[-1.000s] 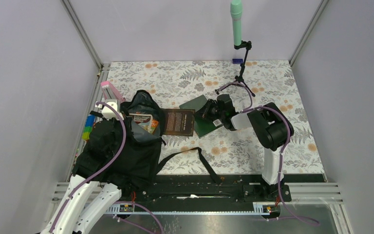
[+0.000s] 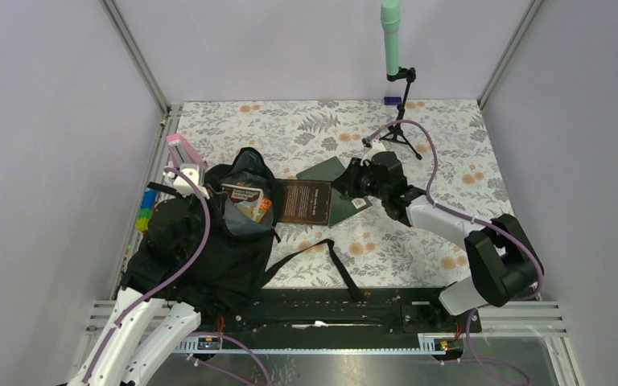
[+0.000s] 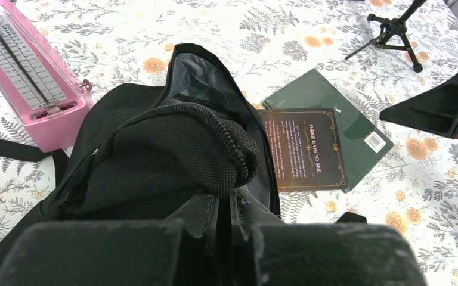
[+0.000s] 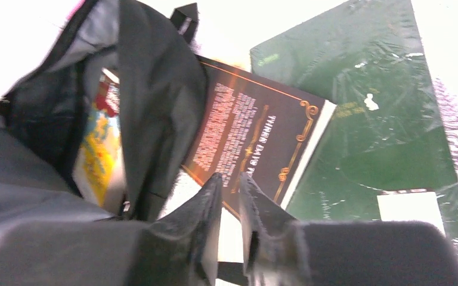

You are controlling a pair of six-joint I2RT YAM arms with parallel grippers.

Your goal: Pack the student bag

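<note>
The black bag [image 2: 241, 225] lies open on the left, a colourful book [image 2: 243, 199] inside. My left gripper is shut on the bag's black fabric at its zipped rim. A brown book [image 2: 304, 201] lies beside the bag's opening, partly on a green book [image 4: 381, 143]. My right gripper hangs above the two books, part open, its fingertips a little apart with nothing visible between them.
A pink metronome [image 3: 36, 89] stands behind the bag at left, with coloured toys [image 2: 145, 209] nearby. A black tripod [image 2: 398, 133] stands at the back right. A strap [image 2: 338, 265] lies across the front floral surface.
My right arm has shifted right and risen from low over the books. The brown book and the bag's opening appear slightly further right. The left arm is nearly still.
</note>
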